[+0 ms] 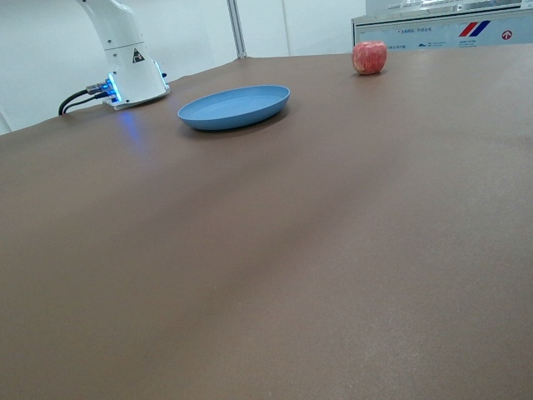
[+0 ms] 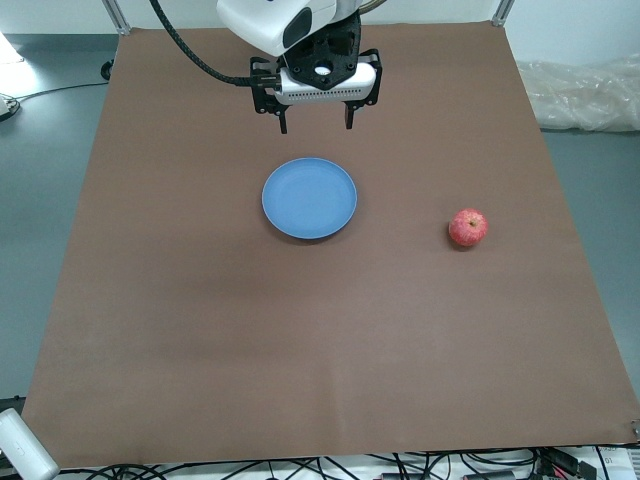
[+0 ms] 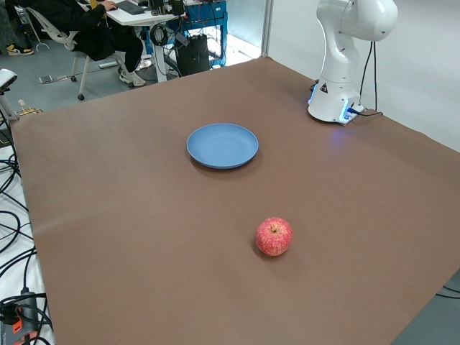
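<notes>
A blue plate [image 2: 309, 197] lies empty near the middle of the brown table, also seen in the top view [image 1: 233, 106] and the right view [image 3: 222, 145]. A red apple [image 2: 468, 227] rests on the table apart from the plate, right of it in the left view; it shows too in the top view [image 1: 369, 57] and right view [image 3: 274, 236]. My gripper [image 2: 316, 117] hangs above the table beyond the plate in the left view, its two black fingers spread open, with nothing seen between them.
The brown table [image 2: 320, 340] is otherwise bare, with wide free room around plate and apple. Cables and a power unit run along the edge near the bottom of the left view. The white arm base [image 3: 334, 100] stands at the table's edge in the right view.
</notes>
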